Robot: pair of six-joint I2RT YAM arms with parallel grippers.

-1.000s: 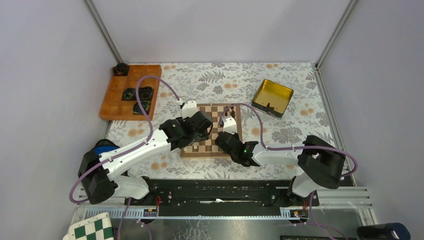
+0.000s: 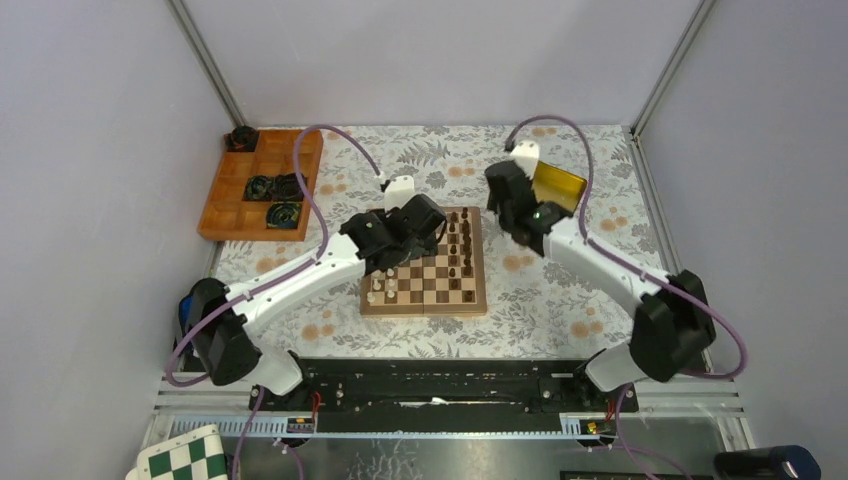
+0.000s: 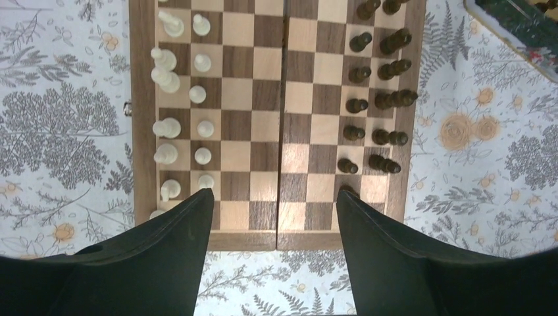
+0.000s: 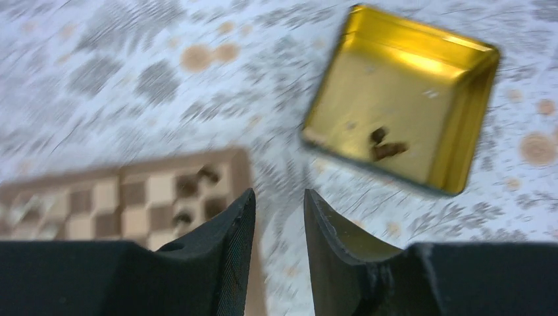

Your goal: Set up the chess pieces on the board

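Note:
The chessboard [image 2: 440,308] lies centre; white pieces [image 3: 167,128] stand along its left side, dark pieces [image 3: 395,99] along its right. My left gripper hangs over the board, open with nothing between its fingers. My right gripper is raised at the board's right, near the yellow tin [image 4: 414,99], which holds a few small dark pieces [image 4: 388,150]. Its fingers are apart with nothing visible between them. The right wrist view is blurred.
A wooden compartment tray [image 2: 228,205] with dark coiled items is at the back left. The patterned tabletop [image 2: 570,300] is clear at the front right.
My right arm has swung up and right from over the board toward the yellow tin. My left arm has shifted slightly right and up over the board.

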